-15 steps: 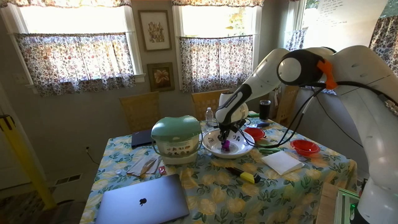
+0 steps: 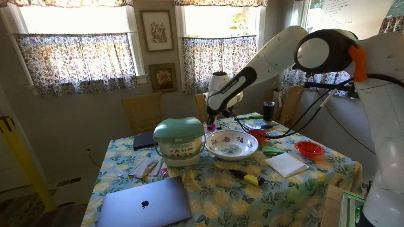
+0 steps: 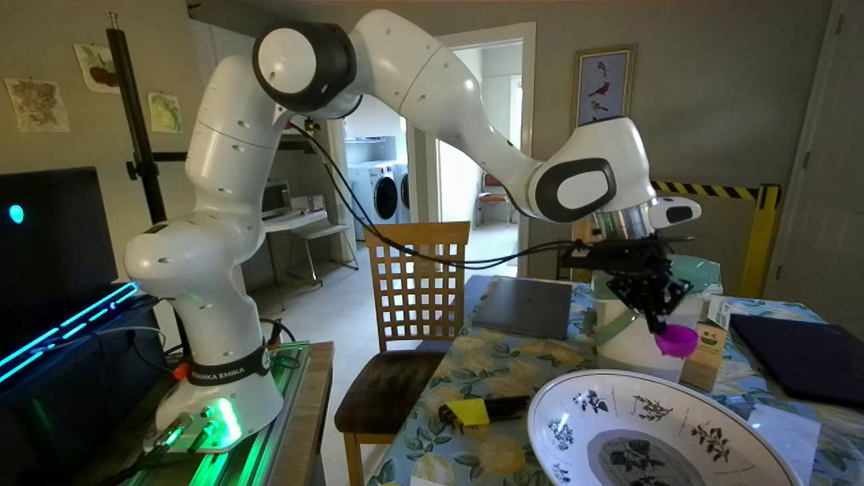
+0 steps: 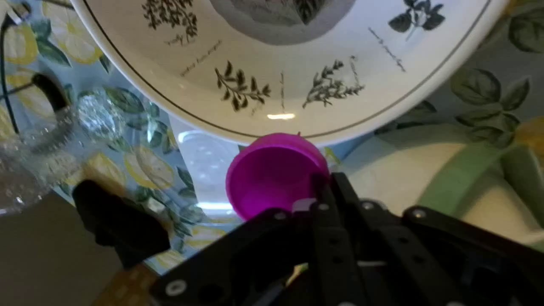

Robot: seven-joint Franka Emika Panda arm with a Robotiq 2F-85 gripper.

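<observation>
A small magenta cup (image 4: 270, 176) is gripped at its rim by my gripper, which is shut on it. Seen from the wrist, the cup's mouth faces the camera and its inside looks empty. In exterior view 2 the cup (image 3: 677, 341) hangs below the black fingers, above the table and beyond the white bowl. That wide bowl (image 4: 285, 109), printed with dark plants, lies beside the cup in the wrist view; its middle (image 2: 231, 150) shows nothing in it. From exterior view 1, my gripper (image 2: 210, 123) is behind the bowl, with the magenta cup (image 2: 211, 128) partly visible.
A tub with a green lid (image 2: 178, 130) stands close left of the bowl. A clear bottle (image 4: 76, 132) lies near the cup in the wrist view. Red bowls (image 2: 309, 149), a dark glass (image 2: 268, 111) and a laptop (image 2: 145, 204) also occupy the table.
My gripper has risen out of the white bowl with the magenta cup and moved back and left, past the bowl's far rim. The bowl has stayed in place.
</observation>
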